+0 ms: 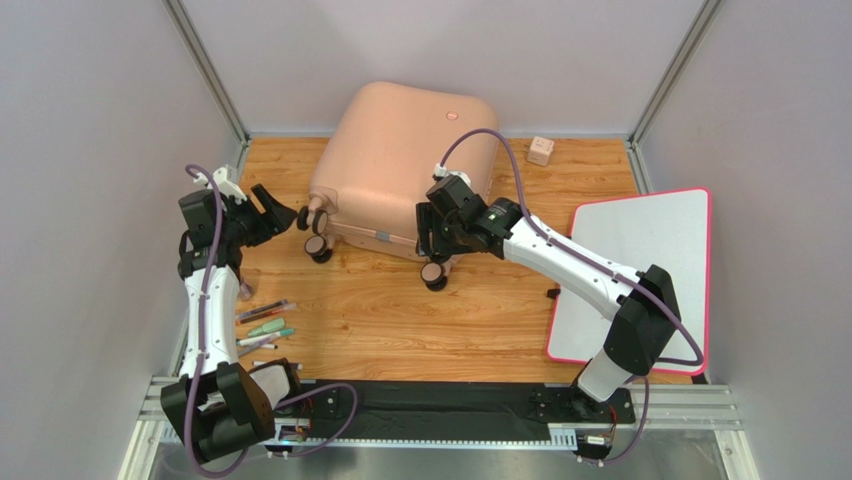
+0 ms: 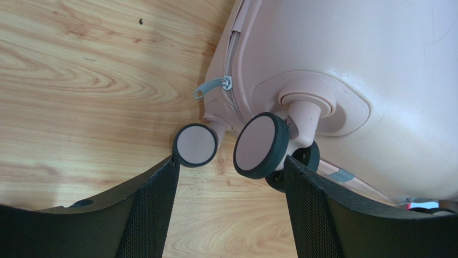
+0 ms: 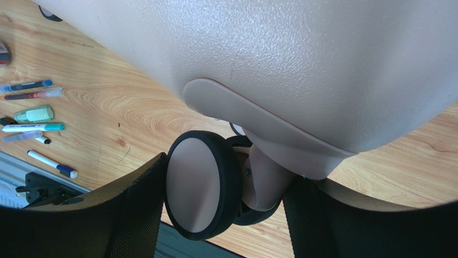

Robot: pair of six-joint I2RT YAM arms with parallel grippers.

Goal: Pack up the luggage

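The pink suitcase lies closed on its side at the back, wheels toward the front. At its left corner, my left gripper stands open; in the left wrist view a wheel and a zipper pull are just beyond its fingertips. My right gripper is at the front-right corner, fingers either side of a double wheel and its housing; whether they grip it I cannot tell.
Several pens and markers lie at the front left. A whiteboard takes up the right side, with a small block at the back. The front middle of the table is clear.
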